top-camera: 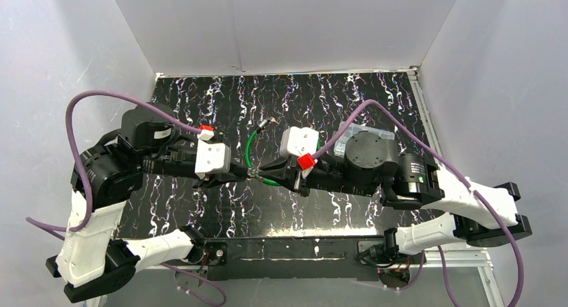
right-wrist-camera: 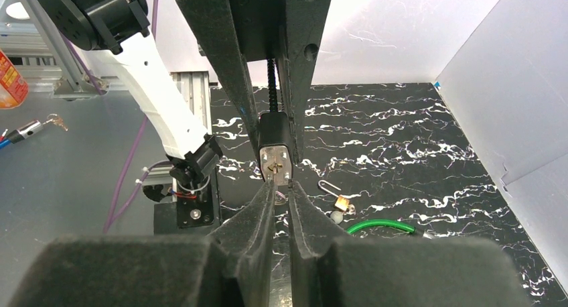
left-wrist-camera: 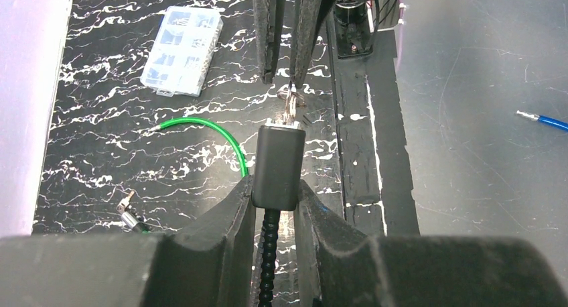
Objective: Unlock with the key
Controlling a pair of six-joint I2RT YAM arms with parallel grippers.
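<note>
A black lock body (left-wrist-camera: 280, 161) with a black ribbed cable (left-wrist-camera: 268, 257) behind it is held by my left gripper, shut on its sides. Thin shiny metal, seemingly the key with its ring (left-wrist-camera: 291, 106), stands out from the lock's end face. In the right wrist view the lock's pale face (right-wrist-camera: 275, 161) shows a brass-coloured piece at its keyhole. My right gripper faces that end, its fingertips a little apart. The left wrist view shows those fingertips (left-wrist-camera: 265, 69) close to the metal; whether they touch it I cannot tell.
On the black marbled table lie a clear compartment box (left-wrist-camera: 182, 49), a green cable (left-wrist-camera: 218, 127) and a small brass padlock (right-wrist-camera: 342, 203). Blue-tipped cables (left-wrist-camera: 546, 120) lie on the grey floor. Both arms meet over the table's middle.
</note>
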